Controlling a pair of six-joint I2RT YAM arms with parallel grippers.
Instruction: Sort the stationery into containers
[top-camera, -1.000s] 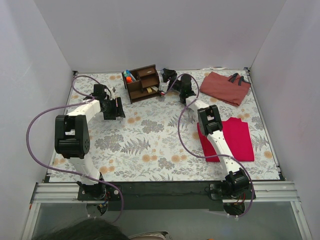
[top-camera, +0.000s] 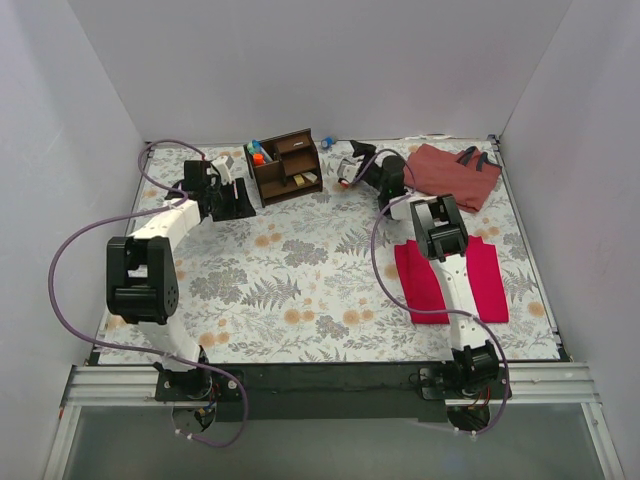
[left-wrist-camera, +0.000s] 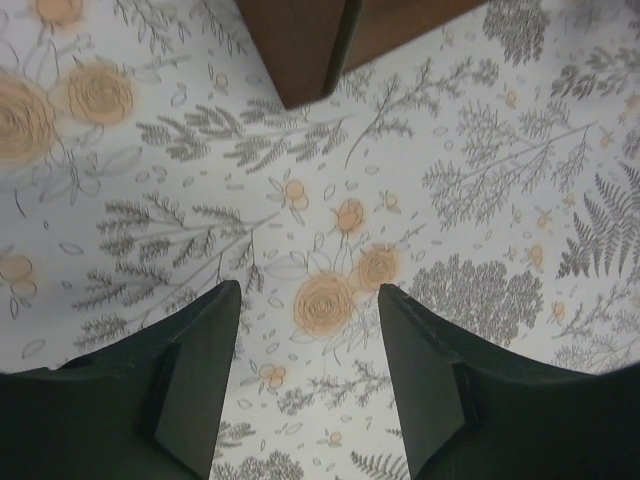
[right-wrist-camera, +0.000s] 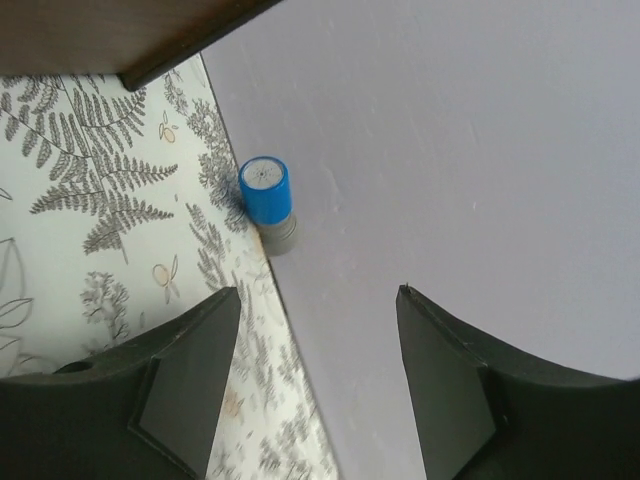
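A dark brown wooden organizer (top-camera: 273, 185) stands near the back wall. Its left compartment holds blue, white and orange items (top-camera: 259, 157); small yellow items (top-camera: 305, 178) lie in a lower right compartment. Between the organizer's right side and the wall is a small cylinder with a blue top and greyish lower part (right-wrist-camera: 267, 200), at the table's back edge. My right gripper is open and empty, right of the organizer and apart from the cylinder. My left gripper hangs open over bare cloth, left of the organizer, whose corner tops the left wrist view.
A brownish-red folded cloth bag (top-camera: 450, 178) lies at the back right, with a bright red cloth (top-camera: 488, 285) in front of it, partly under my right arm. The centre of the floral tablecloth (top-camera: 300, 290) is clear. Grey walls border the back and both sides.
My right gripper has shifted right, away from the organizer, uncovering the blue-topped cylinder. My left gripper has moved slightly toward the organizer. The organizer has not visibly moved.
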